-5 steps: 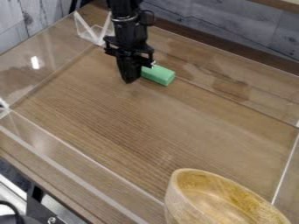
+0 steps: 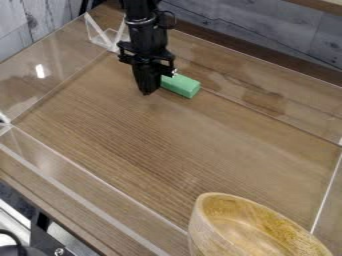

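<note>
The black robot arm (image 2: 144,35) reaches down from the top of the view, its gripper (image 2: 150,80) low over the wooden table beside a green block (image 2: 178,87). The block lies flat on the table just right of the fingertips, partly behind the dark gripper. The fingers are dark and small, so I cannot tell whether they are open or shut, or whether they touch the block.
A large yellow bowl-like container (image 2: 247,230) sits at the bottom right. The wooden table (image 2: 134,160) is bare through the middle. Clear plastic pieces lie at the left side, and a grey wall borders the back right.
</note>
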